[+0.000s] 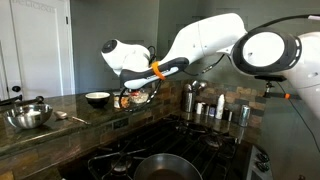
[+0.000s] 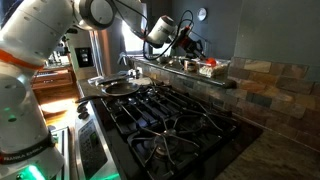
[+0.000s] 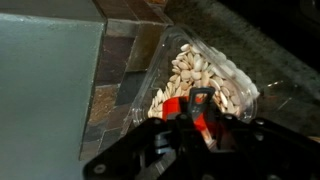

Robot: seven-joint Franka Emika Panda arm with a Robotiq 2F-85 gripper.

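A clear plastic container (image 3: pixel 235 75) of pale seeds or nuts fills the middle of the wrist view. My gripper reaches down over it, its dark fingers shut on a red object (image 3: pixel 172 106) that shows around them among the seeds. How deep the fingers sit, and most of the red object, is hidden by the gripper itself. From the side, the container (image 2: pixel 212 69) stands on the raised ledge behind the stove, something red showing at its top. In exterior view 1 the gripper (image 1: pixel 122 98) is small and dark beside the container (image 1: pixel 138 97).
A black bowl (image 1: pixel 97 99), a metal bowl (image 1: pixel 29 117) and a spoon (image 1: pixel 70 118) rest on the ledge to the left. Below is the stove with a frying pan (image 1: pixel 168 167). Several bottles and cans (image 1: pixel 220 107) line the far right. A wall rises close behind the ledge.
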